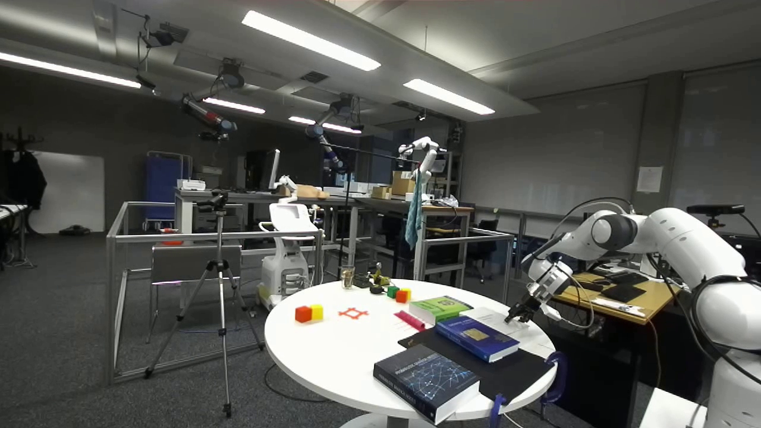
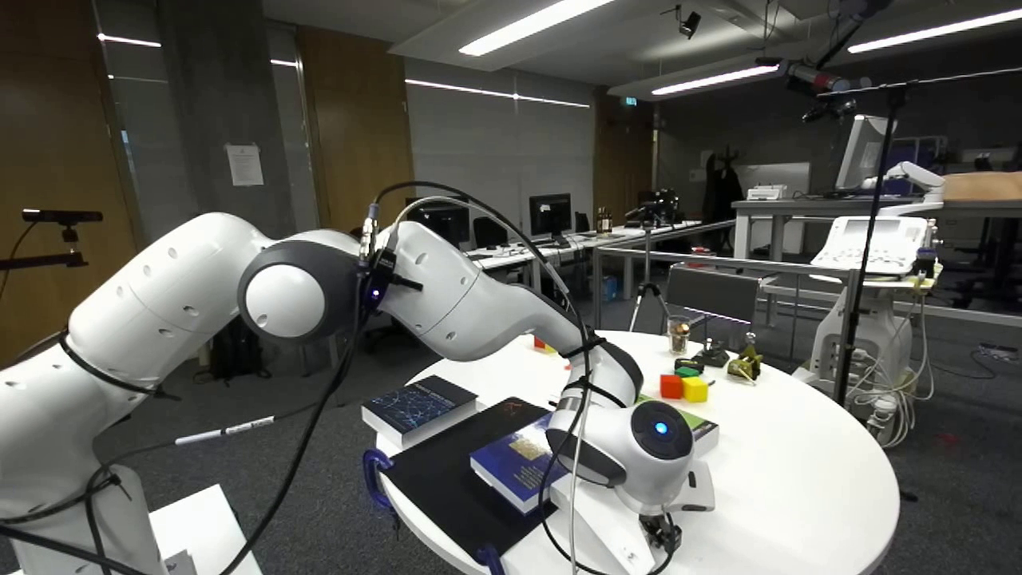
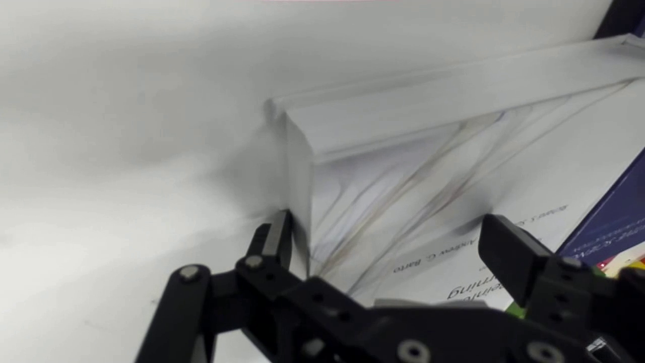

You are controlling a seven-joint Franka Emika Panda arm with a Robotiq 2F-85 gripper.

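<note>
A white book with thin curved lines on its cover lies near the table's right edge in exterior view 1. My gripper is low over one corner of it, fingers wide apart. In the wrist view, the left finger stands close against the book's end face; whether it touches is hard to tell. The right finger is over the cover and casts a shadow there. Beside the white book lies a blue book. From exterior view 2, the hand hides part of the white book.
A black mat lies under the blue book, with a dark patterned book at the front and a green book behind. Coloured cubes and an orange frame sit further left. The table's left half is mostly clear.
</note>
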